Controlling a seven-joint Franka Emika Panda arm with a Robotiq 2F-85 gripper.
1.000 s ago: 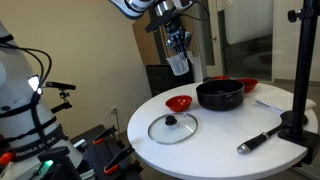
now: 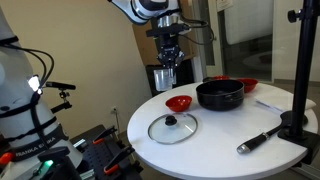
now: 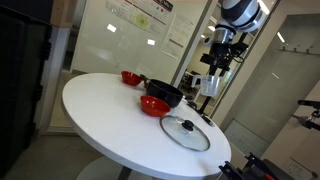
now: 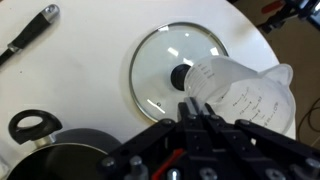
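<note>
A translucent white jug (image 4: 262, 92) with a spout hangs in the air over the table, seen also as a pale cup (image 2: 165, 79) in exterior view 1 and as a clear jug (image 3: 212, 84) in exterior view 2. My gripper is shut on its thin wall. In the wrist view the jug overlaps the right part of a glass lid (image 4: 152, 75) with a black knob, which lies flat on the table below. Whether the jug has anything in it cannot be made out.
On the round white table (image 2: 222, 145) are a small red bowl (image 2: 179, 103), a black pot (image 2: 220, 95), another red bowl (image 3: 131, 77) at the back, and a black-handled utensil (image 2: 258, 139). A black post (image 2: 302, 80) rises at the right. The table's front has the lid on the left and the utensil on the right.
In exterior view 1 the jug and gripper have moved left and down. Things on the table have stayed where they were.
</note>
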